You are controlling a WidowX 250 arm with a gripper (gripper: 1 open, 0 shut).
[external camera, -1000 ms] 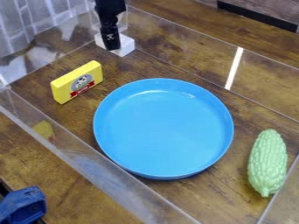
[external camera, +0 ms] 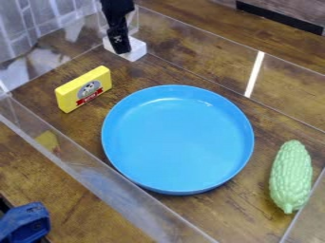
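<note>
The dark gripper reaches down at the top of the view, over a white square object near the back left. Its fingertips are small and dark, and whether anything is between them is hard to make out. A yellow box with a printed label lies at the left. A large blue plate fills the middle, and a pale green corn-shaped object lies at the right.
Clear walls run along the left and lower edges of the wooden surface. A blue object sits outside at the bottom left. The wood behind the plate is free.
The gripper has shifted very slightly at the top over the white object. The other things stay where they were.
</note>
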